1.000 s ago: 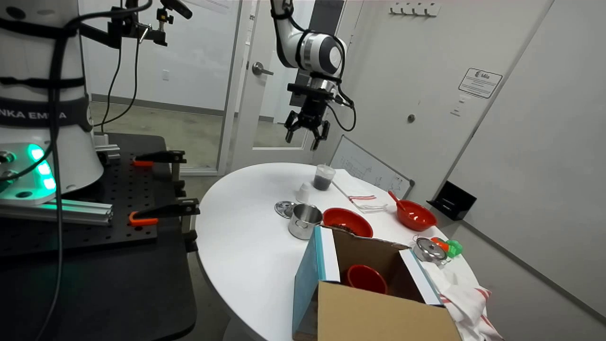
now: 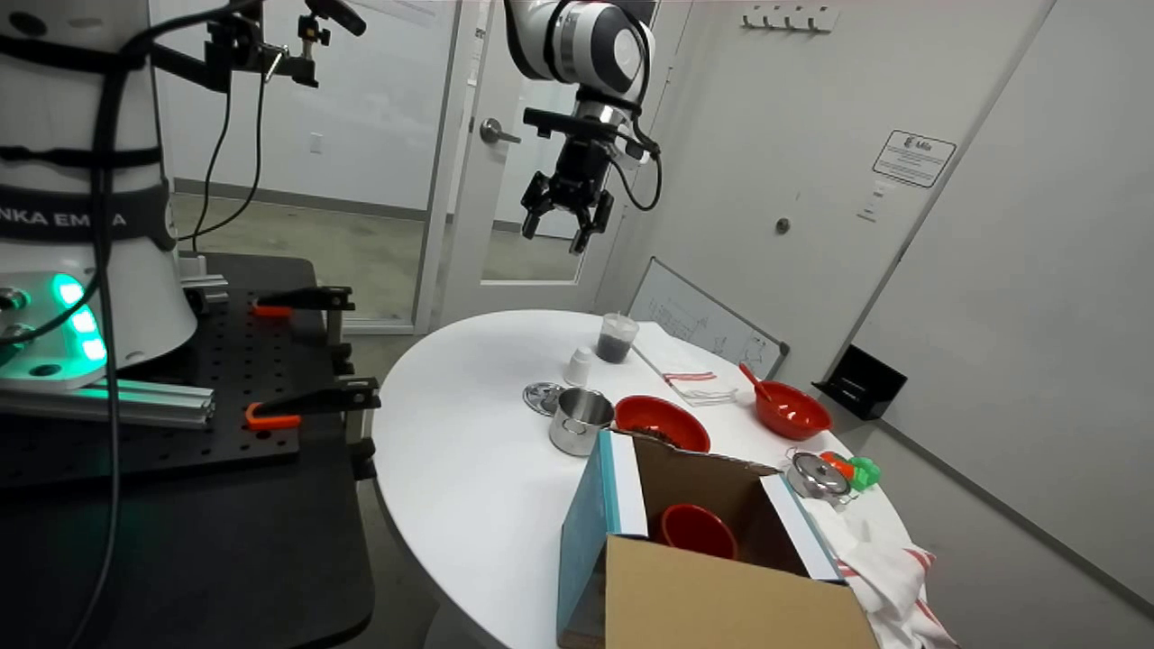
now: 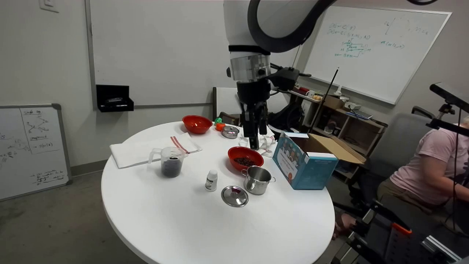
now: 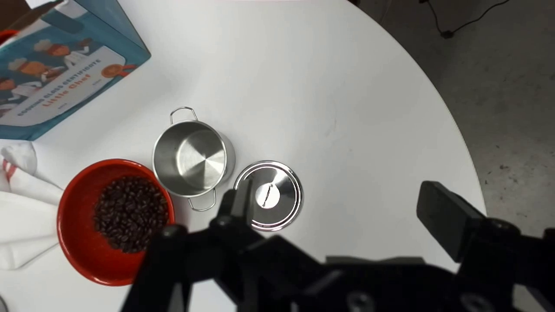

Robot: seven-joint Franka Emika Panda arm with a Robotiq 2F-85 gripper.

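Note:
High above the round white table (image 2: 465, 433) hangs my gripper (image 2: 557, 238), open, its two fingers wide apart with nothing between them. From the wrist view, the left finger (image 4: 242, 200) overlaps the edge of a silver lid (image 4: 281, 200) lying flat far below. Beside that lid stands an empty steel pot (image 4: 192, 156) with two wire handles. A red bowl (image 4: 78, 229) holding dark beans sits on the pot's other side. In exterior view 2, a small white bottle (image 3: 211, 180) stands upright near the lid, and a measuring cup (image 3: 171, 162) with dark contents is farther left.
An open blue cardboard box (image 3: 303, 165) with a red cup (image 2: 698, 530) inside stands near the pot. Another red bowl (image 3: 196, 124), a lidded pot (image 3: 230, 131) and a folded white towel (image 3: 136, 151) lie toward the back. The table's front is clear.
In exterior view 1 my gripper has moved up and slightly left. It stays open, and the things on the table have not moved.

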